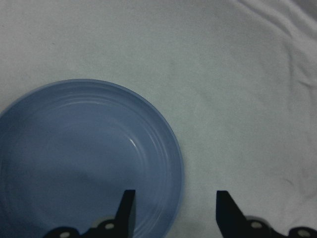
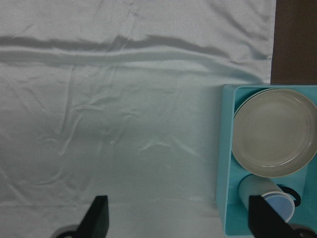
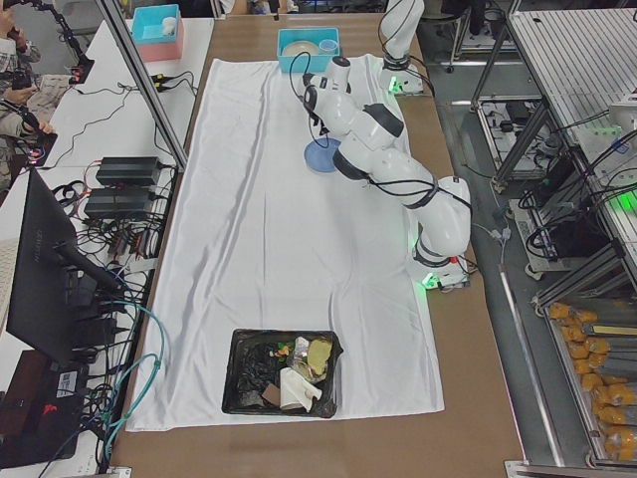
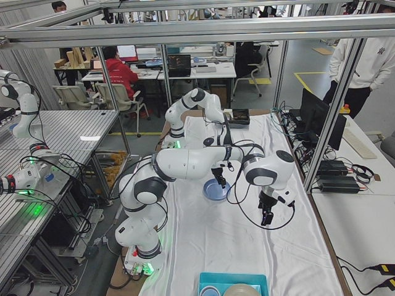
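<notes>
A blue plate (image 1: 84, 153) lies on the white cloth, also seen in the camera left view (image 3: 320, 156) under the arms. My left gripper hangs open over the plate's rim, nothing between its fingers. My right gripper is open and empty above the cloth, beside a teal box (image 2: 225, 148) that holds beige plates (image 2: 275, 133) and a white cup (image 2: 255, 191) standing upright.
A black bin (image 3: 239, 368) with mixed scraps stands at the other end of the table from the teal box. The cloth between is largely clear, with the arms reaching in from one long side.
</notes>
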